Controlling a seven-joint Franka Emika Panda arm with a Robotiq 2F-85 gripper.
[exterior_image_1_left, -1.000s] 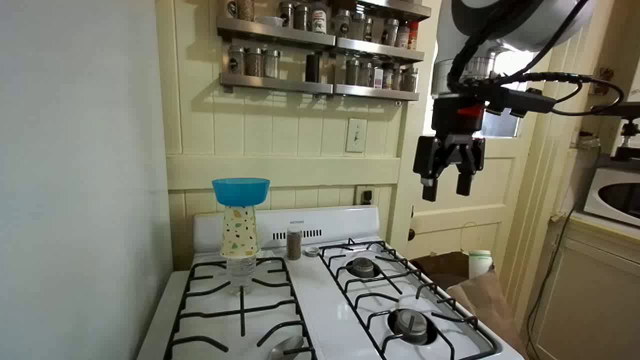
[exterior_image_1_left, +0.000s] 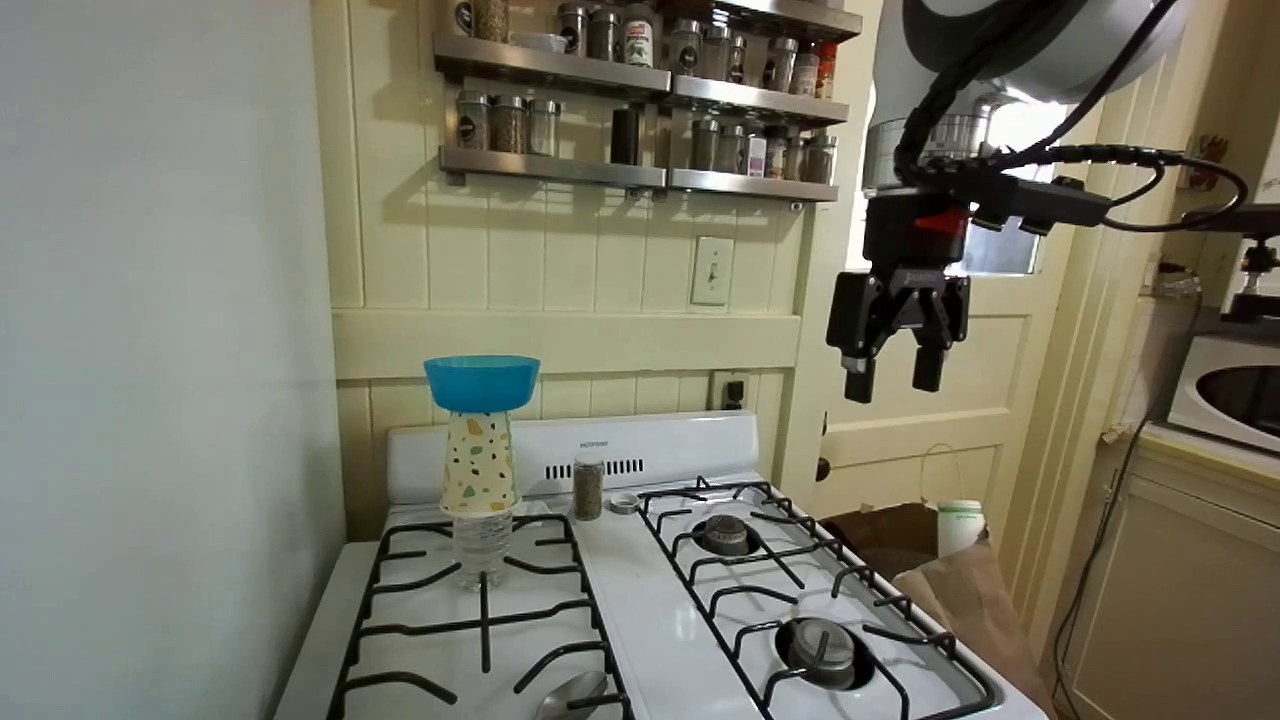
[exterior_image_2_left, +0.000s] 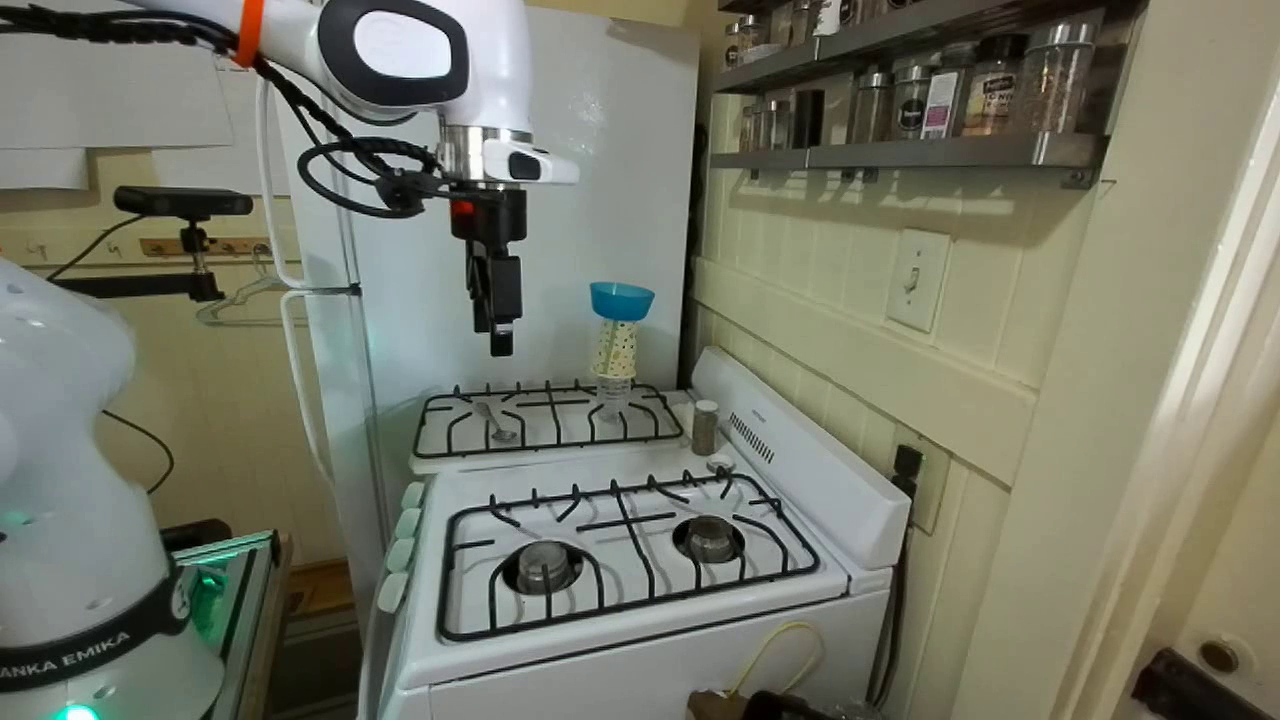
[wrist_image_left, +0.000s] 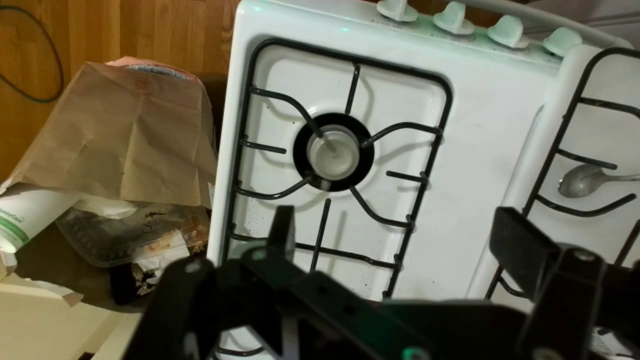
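Observation:
High above the right side of the stove hangs my gripper (exterior_image_1_left: 893, 382), its fingers apart and nothing between them. In the wrist view, too, a wide gap separates the two fingers. On the left grate of the stove (exterior_image_1_left: 654, 600) stands a stack: a clear plastic bottle (exterior_image_1_left: 482, 540) at the bottom, a speckled yellow cup (exterior_image_1_left: 479, 466) on it, and a blue bowl (exterior_image_1_left: 482, 383) on top. Behind the grates is a spice jar (exterior_image_1_left: 587, 490) beside a small round lid (exterior_image_1_left: 623, 504). A metal spoon (wrist_image_left: 580, 180) lies under the left grate's bars.
Shelves (exterior_image_1_left: 564, 168) full of spice jars line the wall above the stove. A paper bag (wrist_image_left: 129, 135) and an open bin of trash stand beside the stove. Fridge and wall bound the stack's side. The right burners (exterior_image_2_left: 542, 566) are bare.

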